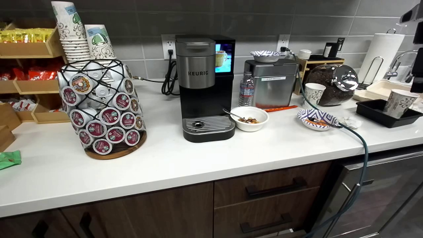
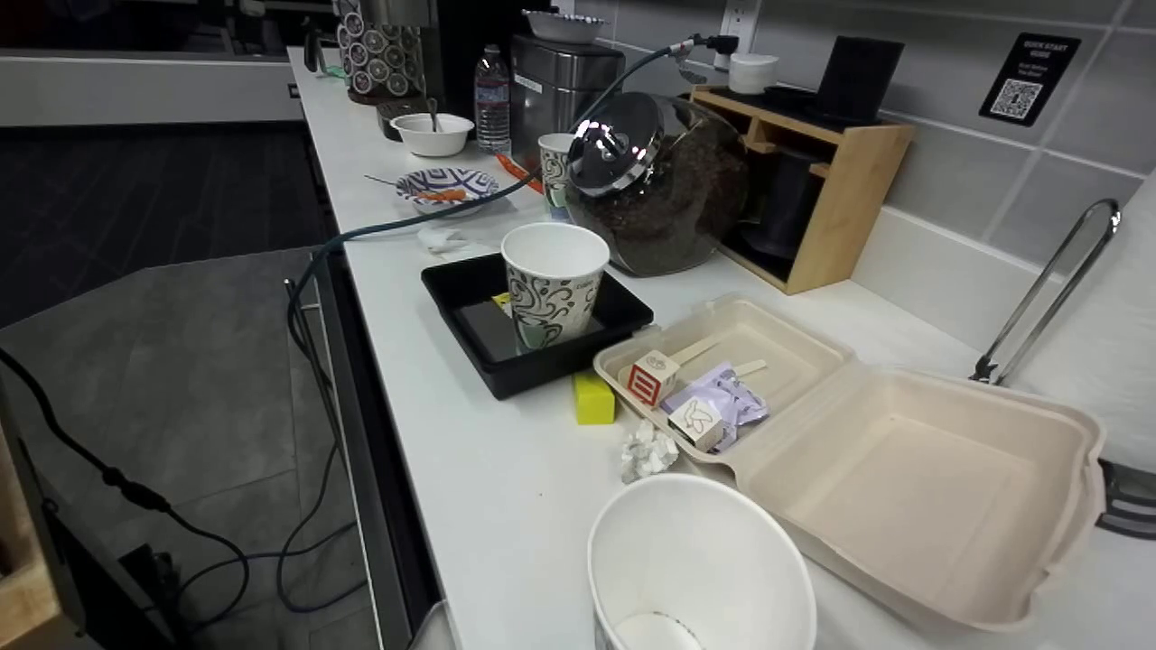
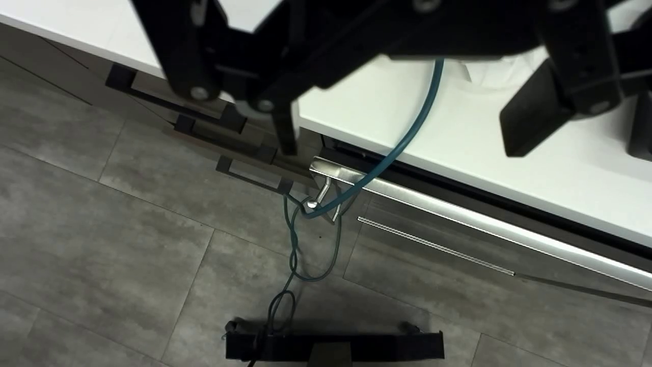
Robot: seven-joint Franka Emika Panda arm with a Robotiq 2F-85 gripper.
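In the wrist view my gripper stands wide open above the counter's front edge. Its two black fingers (image 3: 530, 116) are far apart, with nothing held; a teal cable (image 3: 422, 116) crosses the gap below them. Only dark parts of the arm show at the right edge of exterior view 1. A white patterned paper cup (image 2: 554, 298) rests in a black tray (image 2: 477, 357). Beside that tray lie a yellow block (image 2: 593, 399) and an open takeout box (image 2: 921, 477) holding two picture blocks and a purple packet. Another paper cup (image 2: 704, 563) stands closest to that camera.
Along the counter are a coffee pod rack (image 1: 105, 115), a Keurig machine (image 1: 198, 73), a white bowl (image 1: 249, 125) with a spoon, a patterned bowl (image 1: 317, 126) and a tilted glass jar (image 1: 326, 89). The teal cable drapes over the counter edge. Bare counter lies before the Keurig.
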